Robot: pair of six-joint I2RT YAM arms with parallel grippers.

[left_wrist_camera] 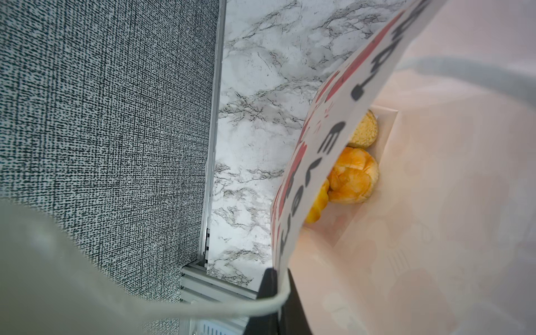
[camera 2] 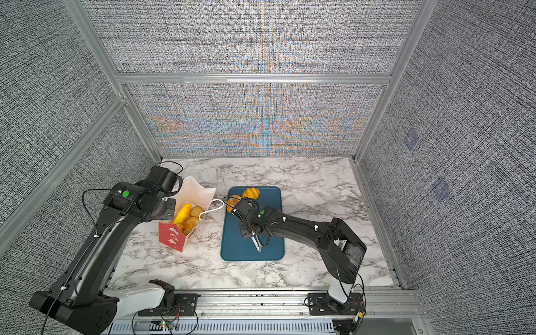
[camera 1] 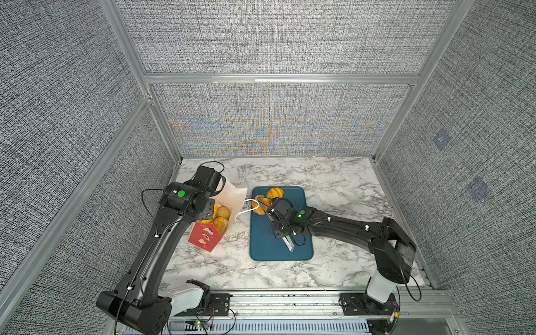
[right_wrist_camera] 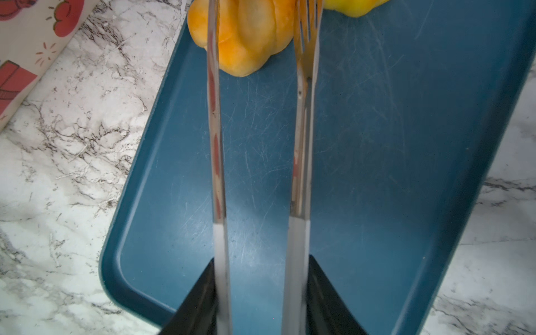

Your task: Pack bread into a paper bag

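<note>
The paper bag (camera 2: 172, 236) lies open on the left, a red panel at its base. In the top right view it holds a yellow bread (camera 2: 182, 213) and round rolls (camera 2: 191, 224). My left gripper is shut on the bag's edge. Over the blue tray (camera 1: 268, 245), my right gripper stands open; between its fingers are metal tongs (right_wrist_camera: 218, 184) with white grips, their arms spread. A golden bread (right_wrist_camera: 243, 50) lies under the tongs' far ends; contact cannot be told. Another yellow bread (right_wrist_camera: 357, 5) is at the tray's far end.
The bag's white handle (camera 2: 212, 209) reaches out to the tray's left rim. Marble tabletop (camera 1: 335, 178) is clear behind and right of the tray. Side walls of the booth rise close to the left arm.
</note>
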